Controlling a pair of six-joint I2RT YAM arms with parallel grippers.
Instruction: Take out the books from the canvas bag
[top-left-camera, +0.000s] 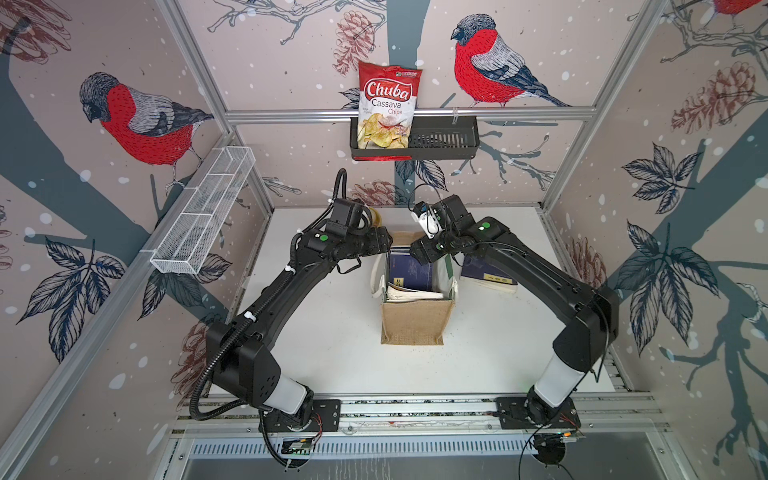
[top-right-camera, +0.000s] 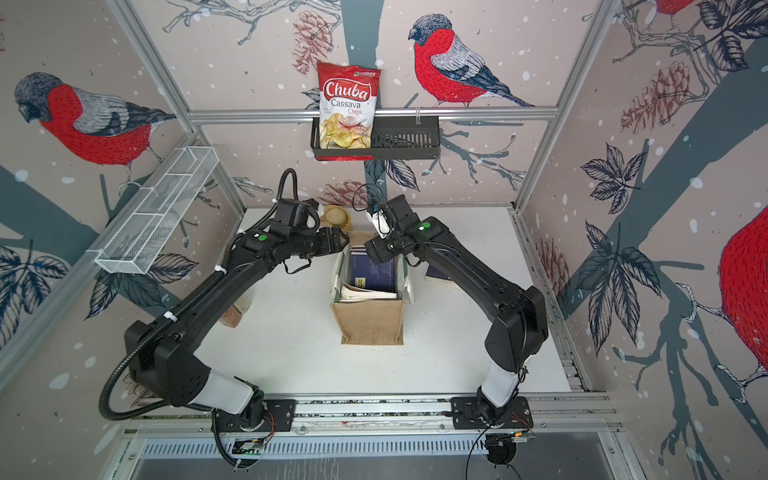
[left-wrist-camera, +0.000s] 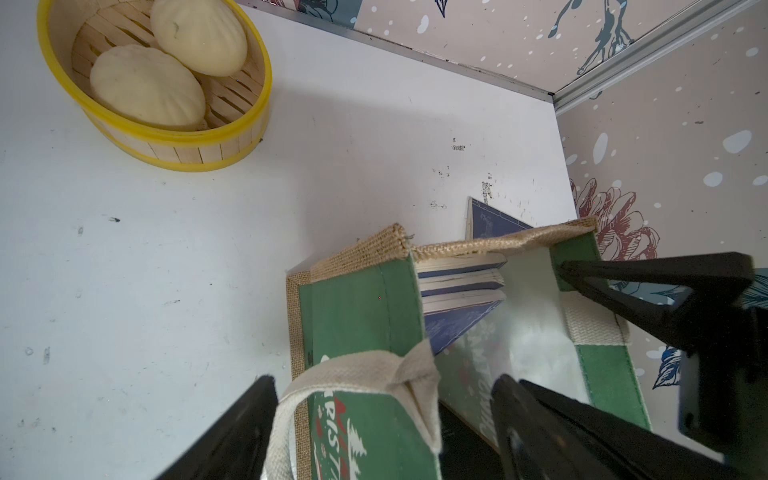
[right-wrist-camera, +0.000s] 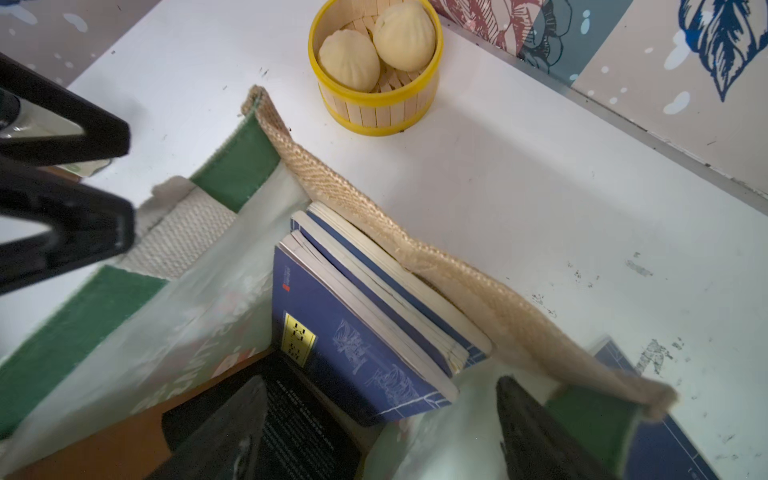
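Note:
The canvas bag (top-left-camera: 412, 322) stands open on the table, its inside green and white. Blue books (right-wrist-camera: 352, 328) lean upright against its back wall, and a dark book (right-wrist-camera: 276, 416) lies nearer the front. At the bag's left side, my left gripper has its fingers apart, with the white handle strap (left-wrist-camera: 340, 372) looping between them, not clamped. My right gripper is open above the bag's mouth, nothing between its fingers; the blue books are just beyond its tips. Another blue book (top-left-camera: 489, 270) rests on the table right of the bag.
Behind the bag stands a yellow-rimmed steamer basket (left-wrist-camera: 188, 144) with two buns. A shelf (top-left-camera: 444, 144) carrying a chips bag (top-left-camera: 388, 108) is on the back wall; a wire rack (top-left-camera: 204, 209) hangs at left. The table's front is clear. Both grippers are close together.

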